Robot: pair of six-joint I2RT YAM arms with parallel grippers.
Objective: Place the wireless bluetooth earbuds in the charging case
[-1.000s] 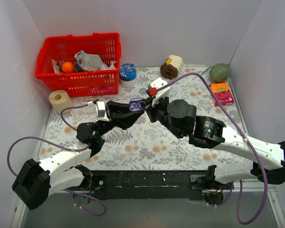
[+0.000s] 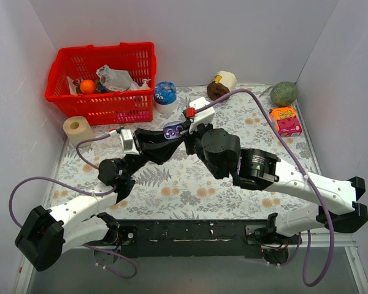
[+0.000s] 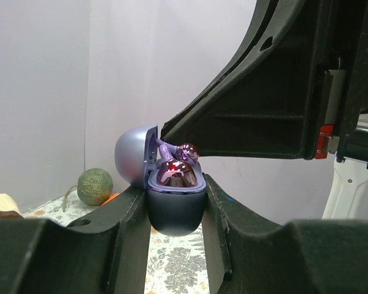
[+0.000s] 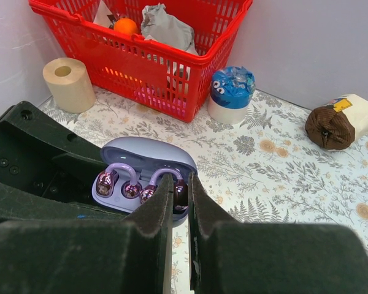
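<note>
The lilac charging case (image 4: 150, 147) stands lid-up and open, with my left gripper shut around its body. At the case's left side in the right wrist view rests one shiny purple earbud (image 4: 118, 177) with a curved band. The other earbud (image 4: 165, 174) lies over the right side of the case; one dark red end of it shows between the fingertips of my right gripper, which is shut on it. Those fingertips overlap the case's right end, so how deep this earbud sits cannot be told. From above, both grippers meet at the case (image 2: 173, 130).
Behind the arms stands a red basket (image 2: 101, 101) holding several items. A paper roll (image 2: 78, 130), a blue-topped tub (image 2: 165, 95), a brown-and-white item (image 2: 221, 86), a melon (image 2: 284, 94) and a snack box (image 2: 286, 121) line the table's edges. Mid-table is clear beneath the arms.
My right arm has shifted a little to the left, its gripper now closer over the case. The left arm and the case look almost still.
</note>
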